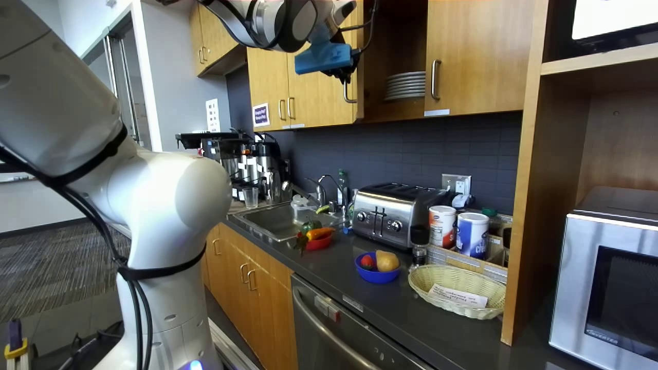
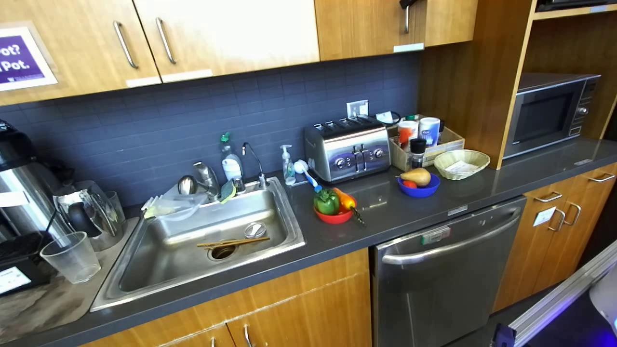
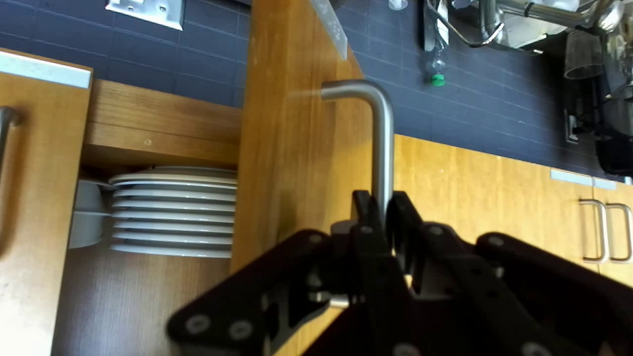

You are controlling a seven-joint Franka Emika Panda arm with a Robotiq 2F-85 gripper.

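My gripper is shut on the metal handle [image 3: 384,139] of an upper cabinet door [image 3: 296,154]. The handle's lower bend shows above the fingers in the wrist view. This door stands ajar, and through the gap a stack of white plates [image 3: 175,210] is visible on the shelf. In exterior view 1, the gripper [image 1: 344,79] is high at the cabinets, with the handle [image 1: 349,98] hanging just below it. Exterior view 2 shows just the tip of the gripper, at the top edge.
A neighbouring cabinet door [image 1: 478,55] with its own handle stands right of the opening. Below, the counter holds a toaster [image 1: 395,213], a red bowl [image 1: 318,243], a blue bowl [image 1: 376,275] and a wicker basket [image 1: 422,284]. The sink [image 2: 136,254] lies farther left.
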